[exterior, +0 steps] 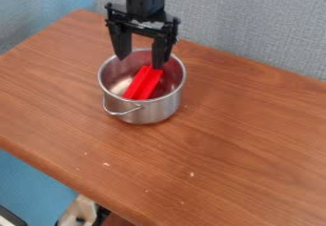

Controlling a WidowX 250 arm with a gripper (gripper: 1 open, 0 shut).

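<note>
A steel pot [160, 109] with a wire handle stands on the wooden table [235, 154]. A red object [143, 83] lies inside it, leaning along its length. Above the pot's back rim, my black gripper [140, 51] hangs with its two fingers spread wide and open, nothing between them.
The table is clear around the pot, with free room to the left, right and front. Its left front edge drops off to a blue surface. Grey textured walls [254, 30] stand behind the table.
</note>
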